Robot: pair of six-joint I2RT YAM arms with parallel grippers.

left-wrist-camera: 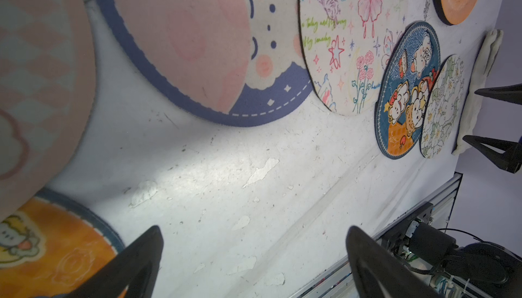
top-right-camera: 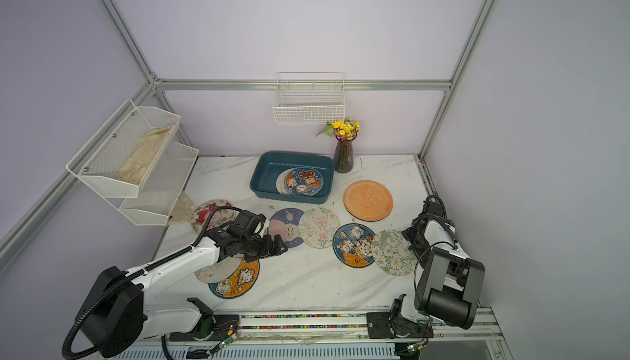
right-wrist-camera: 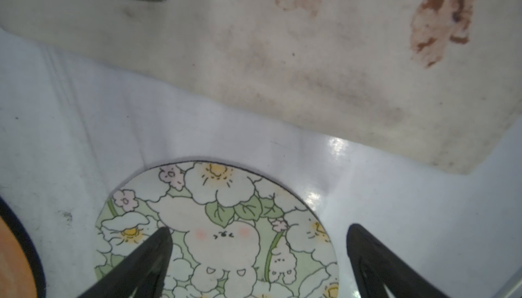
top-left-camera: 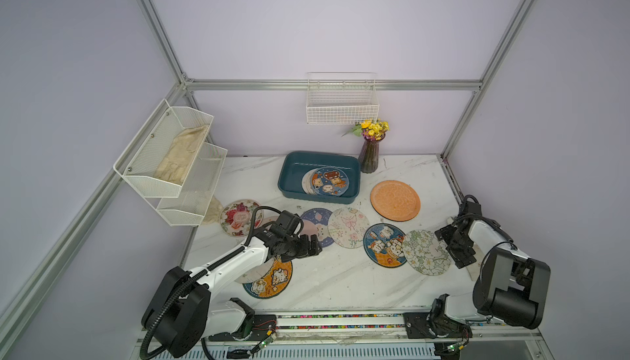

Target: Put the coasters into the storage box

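Note:
The teal storage box [top-left-camera: 288, 179] at the back holds a few stacked coasters [top-left-camera: 329, 181]. Loose coasters lie across the table: pink floral [top-left-camera: 237, 219], purple [left-wrist-camera: 206, 80], butterfly [top-left-camera: 347, 227], orange [top-left-camera: 395, 200], blue cartoon [top-left-camera: 384, 245], green flower-bunny [right-wrist-camera: 223, 243], plus others under my left arm. My left gripper [top-left-camera: 308, 245] hovers open over the front-left coasters. My right gripper is open above the right edge of the flower-bunny coaster, near a pale cloth strip [right-wrist-camera: 326, 80]; nothing is between its fingers.
A flower vase [top-left-camera: 369, 155] stands beside the box. A two-tier white rack [top-left-camera: 177, 196] hangs at the left, a wire basket [top-left-camera: 341, 107] on the back wall. The front centre of the table [top-left-camera: 328, 281] is clear.

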